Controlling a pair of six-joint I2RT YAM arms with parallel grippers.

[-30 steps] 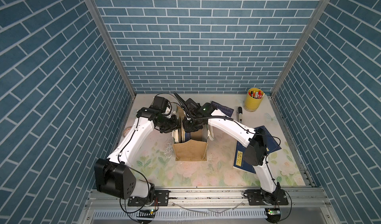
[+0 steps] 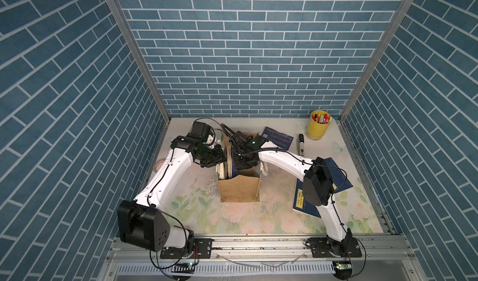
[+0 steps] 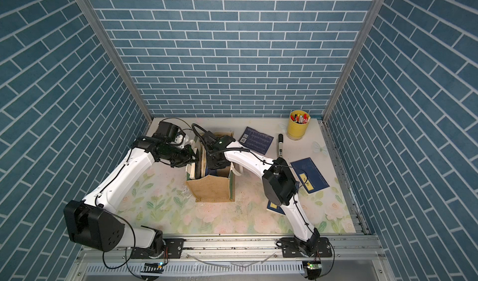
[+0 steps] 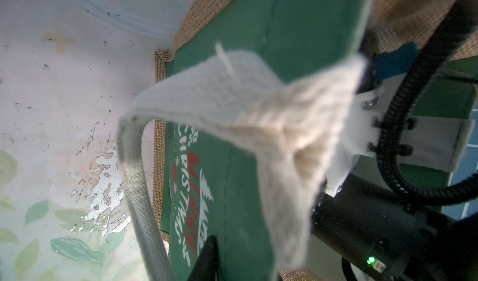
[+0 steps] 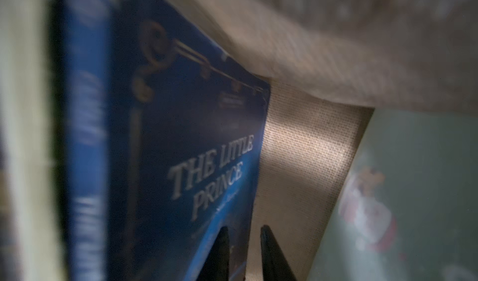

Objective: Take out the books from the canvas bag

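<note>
The canvas bag (image 2: 239, 188) stands upright mid-table, several books inside along its left wall. The blue book "The Little Prince" (image 5: 209, 146) stands upright in it. My right gripper reaches into the bag beside that cover; its fingertips are a narrow gap apart, with bag wall showing behind. Whether the book is between them is unclear. My left gripper (image 2: 222, 160) is at the bag's left rim, shut on the bag wall, one black finger (image 4: 206, 261) showing against the green side and the other hidden. A white handle (image 4: 199, 91) hangs in front.
Two blue books (image 2: 306, 201) lie overlapping at the right, partly under my right arm. A dark booklet (image 2: 277, 137) lies behind the bag. A black-capped marker (image 2: 300, 144) and a yellow cup of pens (image 2: 317, 126) are farther right. The front left table is clear.
My right gripper has moved slightly toward the front and lower at the bag, its forearm swinging a little left. The left arm and the bag look the same.
</note>
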